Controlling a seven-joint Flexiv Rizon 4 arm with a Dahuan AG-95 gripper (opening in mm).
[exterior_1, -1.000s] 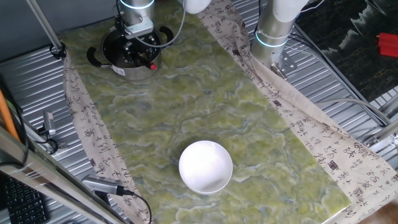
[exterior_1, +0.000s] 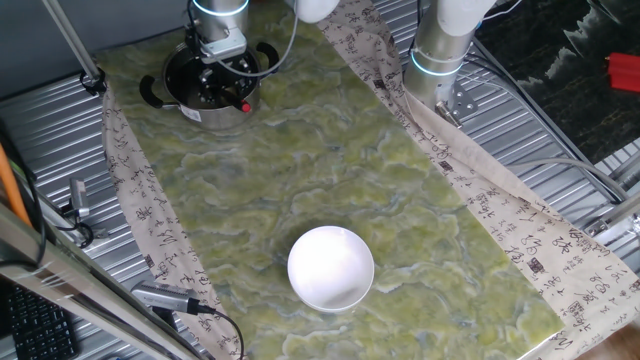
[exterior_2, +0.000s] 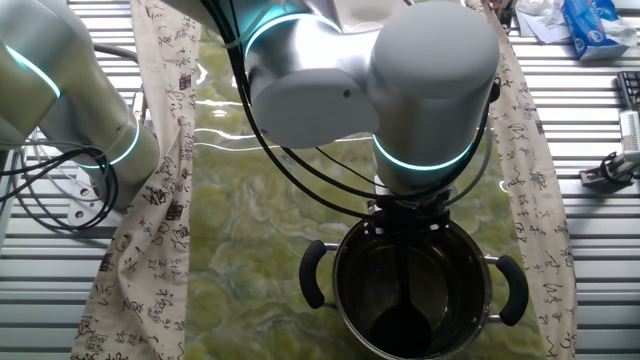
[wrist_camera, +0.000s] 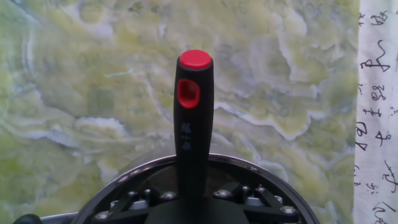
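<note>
A steel pot (exterior_1: 212, 116) with two black handles stands at the far left of the table in exterior view 1. A black ladle rests with its bowl (exterior_2: 401, 328) low inside the pot. The red-tipped end of the ladle handle (wrist_camera: 195, 127) reaches over the rim in the wrist view. My gripper is right at that handle, above the pot, its dark parts on both sides of it. The fingertips are hidden, so whether they close on the handle cannot be made out. A white bowl (exterior_1: 331, 268) sits apart from the pot, looking empty.
The green marbled tabletop (exterior_1: 300, 170) is clear between pot and bowl. Patterned cloth (exterior_1: 480, 205) runs along its edges. My own arm's base (exterior_1: 435, 75) stands beyond the right side. A small camera (exterior_1: 165, 297) is at the near left edge.
</note>
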